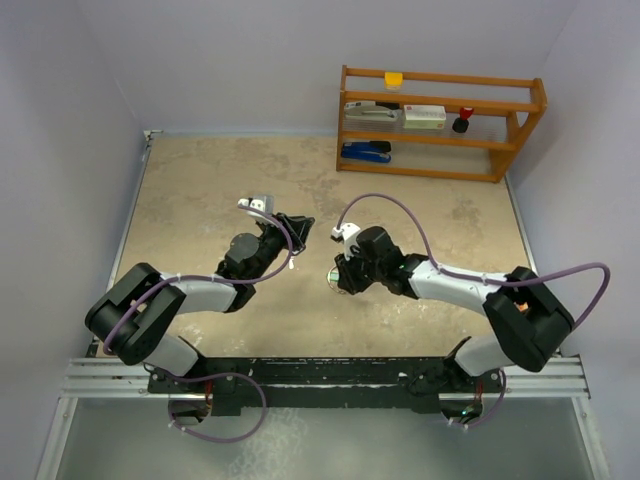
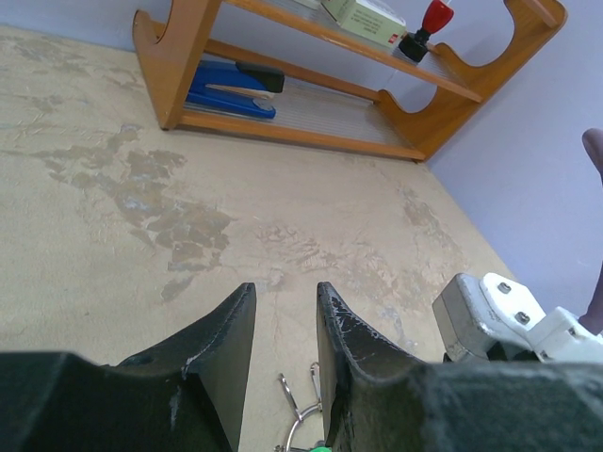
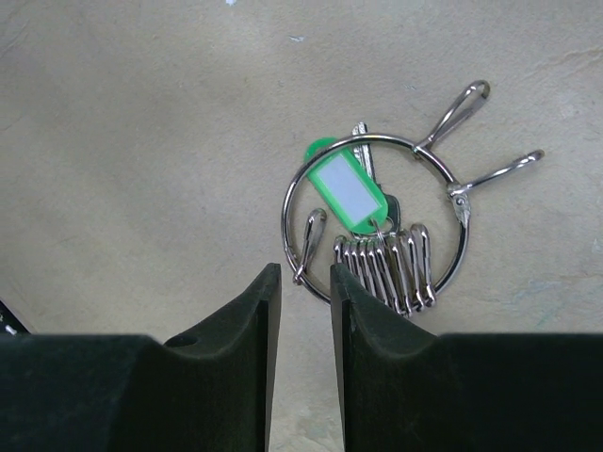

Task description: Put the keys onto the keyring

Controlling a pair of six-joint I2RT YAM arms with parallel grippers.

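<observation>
A large metal keyring (image 3: 285, 218) lies on the table, bearing several metal clips (image 3: 386, 268), with others spread around its rim. Inside it rests a green key tag (image 3: 347, 191) with a white label, and a key (image 3: 364, 151) shows beside the tag. My right gripper is over the ring's near edge, its fingers part open and nothing between the fingers. My left gripper stands part open and empty, to the left of the ring in the top view; part of the ring shows low behind its fingers.
A wooden shelf (image 1: 440, 137) stands at the back right, holding a blue stapler (image 1: 366, 152), a white box (image 1: 424, 117) and a red-handled stamp (image 1: 462, 120). Back left and front middle, the table is bare.
</observation>
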